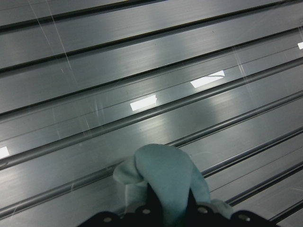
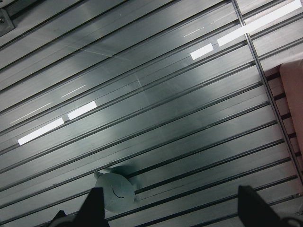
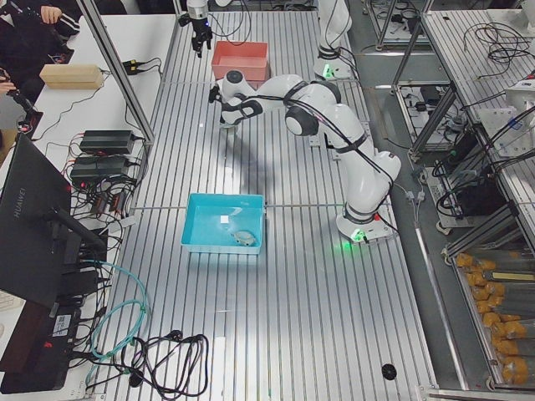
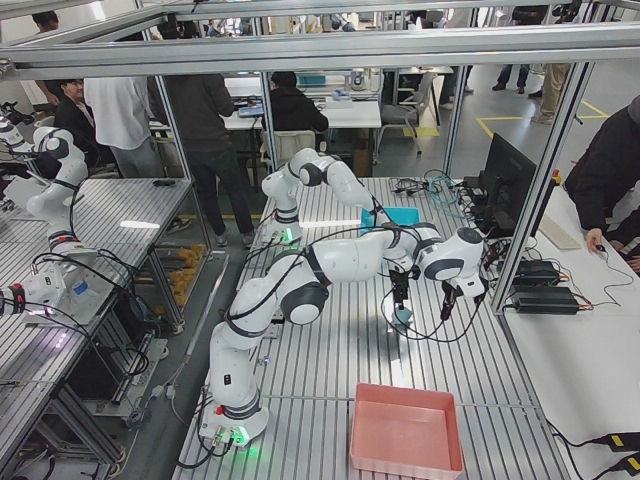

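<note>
My left gripper is shut on a pale teal plush toy [image 1: 168, 175]. In the camera right view that toy [image 4: 402, 318] hangs below the gripper, over the middle of the table; in the camera left view it is mostly hidden by the arm. My right gripper [image 4: 455, 300] stands open at the right of the left one, with nothing between its fingers. The right wrist view shows a teal round toy with a drawn smile [image 2: 116, 191] low between the open fingers, at a distance.
A pink bin [image 4: 405, 398] sits on the right arm's side of the table. A blue bin [image 3: 196, 225] with a pale toy [image 3: 243, 238] inside sits on the left arm's side. Cables [image 3: 167, 368] lie at the table's near-left corner in the camera left view.
</note>
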